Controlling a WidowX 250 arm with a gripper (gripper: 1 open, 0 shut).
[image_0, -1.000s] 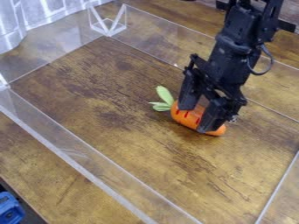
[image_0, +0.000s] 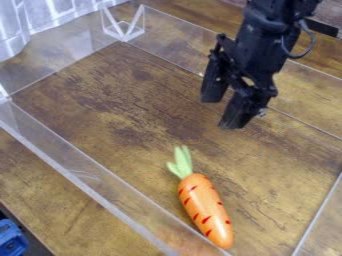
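An orange toy carrot (image_0: 203, 208) with dark stripes and pale green leaves lies on the wooden surface in the lower middle, leaves pointing up toward the back. My black gripper (image_0: 225, 105) hangs in the upper right, above and behind the carrot and apart from it. Its fingers are spread open, with nothing seen between them.
A clear plastic wall (image_0: 94, 180) runs along the left and front of the wooden area, with more walls at the back and right. A blue object (image_0: 8, 238) sits outside at the lower left. The middle and left of the wood are clear.
The carrot has moved toward the front and turned more lengthwise. My gripper has risen toward the back and is now clear of the carrot, which it was over earlier.
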